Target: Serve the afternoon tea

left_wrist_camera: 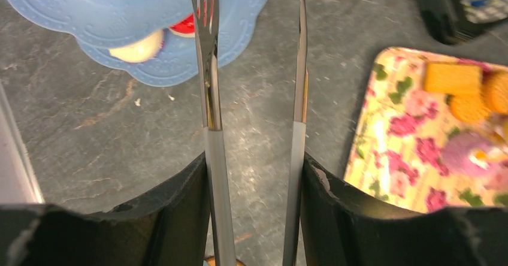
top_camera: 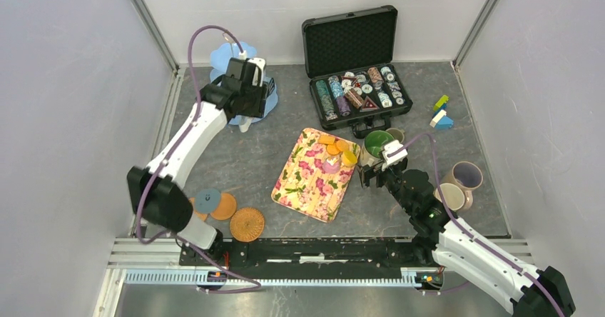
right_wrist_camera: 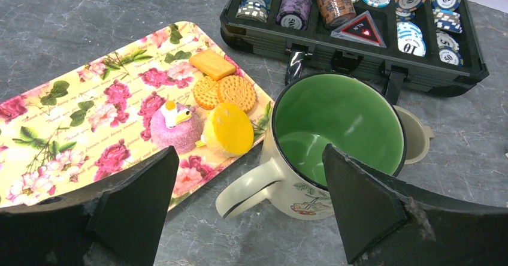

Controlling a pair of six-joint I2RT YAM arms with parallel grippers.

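In the left wrist view, my left gripper is shut on metal tongs (left_wrist_camera: 217,176); a fork-like tip shows on one arm, and the arms stand apart with nothing between them. They point over the blue three-tier cake stand (left_wrist_camera: 114,14), where a pale cake (left_wrist_camera: 144,47) and a red-and-white one (left_wrist_camera: 184,26) show on its lowest tier. My right gripper is open, its fingers either side of the handle of the green-lined mug (right_wrist_camera: 299,200). On the flowered tray (right_wrist_camera: 78,158) lie a purple cake (right_wrist_camera: 174,131), a yellow cake (right_wrist_camera: 229,131) and biscuits (right_wrist_camera: 236,92).
An open poker-chip case (top_camera: 357,92) stands at the back, close to the mug. Two more mugs (top_camera: 467,175) sit at the right, with toy blocks (top_camera: 441,117) behind. Round coasters (top_camera: 247,224) lie at front left. Bare table separates stand and tray.
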